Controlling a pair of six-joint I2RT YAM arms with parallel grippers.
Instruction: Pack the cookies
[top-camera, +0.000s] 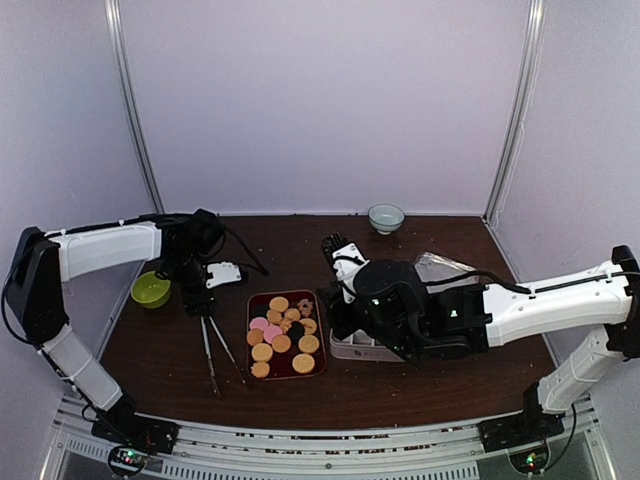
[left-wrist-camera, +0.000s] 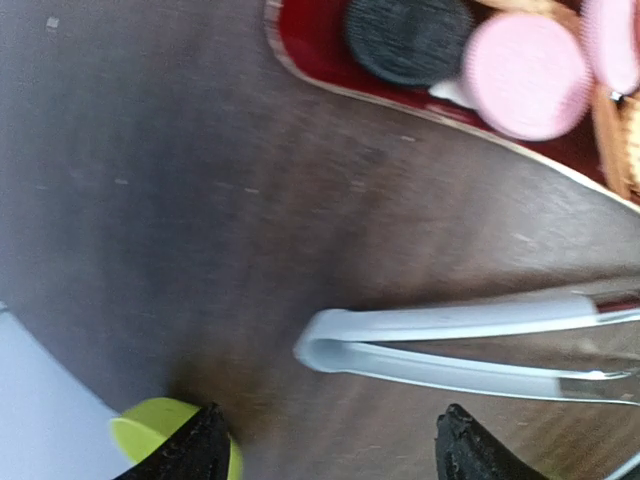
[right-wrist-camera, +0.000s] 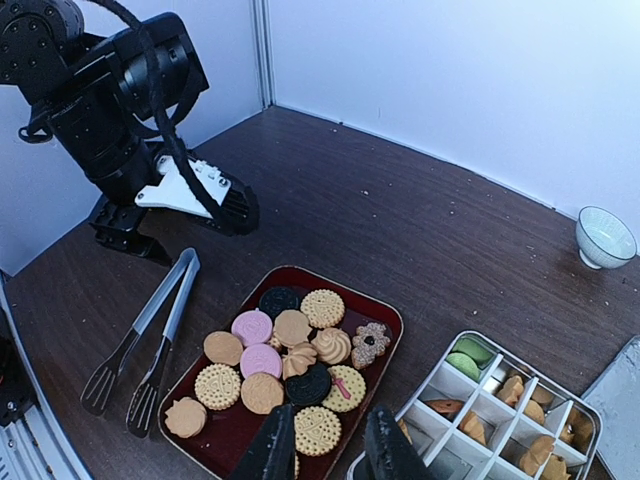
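A red tray (top-camera: 260, 350) of assorted cookies (right-wrist-camera: 262, 393) sits mid-table, beside a compartment box (right-wrist-camera: 503, 414) holding some cookies. Metal tongs (left-wrist-camera: 440, 325) lie left of the tray. My left gripper hangs open over the table near the tongs' hinge end, with nothing visible between its fingers. My right gripper is at the tray's right side, near the box; its two fingers show at the bottom of the right wrist view, and what is between them is unclear.
A green bowl (top-camera: 150, 290) stands at the left edge, a pale bowl (top-camera: 386, 213) at the back right. A clear or metallic sheet (right-wrist-camera: 628, 400) lies right of the box. The back of the table is mostly free.
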